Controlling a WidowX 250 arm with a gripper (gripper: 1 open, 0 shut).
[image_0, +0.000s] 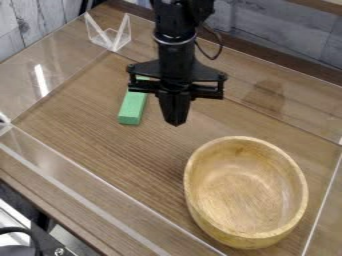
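Observation:
My black gripper (177, 88) hangs over the upper middle of the wooden table, pointing down; I cannot tell how far it stands open. A green block (132, 107) lies on the table just left of the gripper, its upper part close to or behind the gripper's left side. A large yellow bowl (245, 226) sits at the lower right of the table.
The wooden table (94, 160) is otherwise clear on the left and in the middle. Clear plastic pieces are at the upper left, by the table's edge. A black object (19, 240) shows at the bottom left corner.

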